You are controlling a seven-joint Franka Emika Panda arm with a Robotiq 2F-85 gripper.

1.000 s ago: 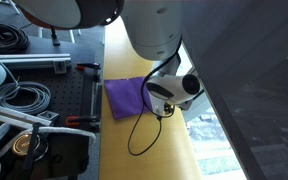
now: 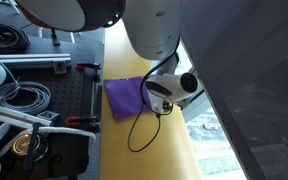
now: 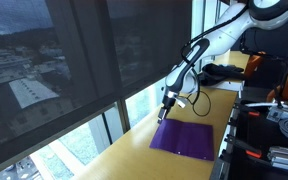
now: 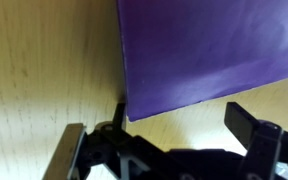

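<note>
A flat purple cloth [image 3: 184, 138] lies spread on the wooden table. Exterior view 1 shows only part of the cloth [image 2: 122, 97], the rest being covered by the arm. My gripper [image 3: 162, 120] is low over the cloth's corner on the window side. In the wrist view the gripper is open, its two dark fingers wide apart, with a corner of the cloth [image 4: 199, 50] reaching in between them near the left finger. Whether the fingertips touch the table cannot be made out.
Bare table [image 3: 114, 160] stretches to the near side of the cloth. A dark window blind [image 3: 64, 60] runs along one side. A black case with coiled cables [image 2: 29, 98] stands by the other side. A cable [image 2: 134, 135] hangs from the arm.
The arm and gripper have shifted very slightly in exterior view 1. The cloth lies as it did before.
</note>
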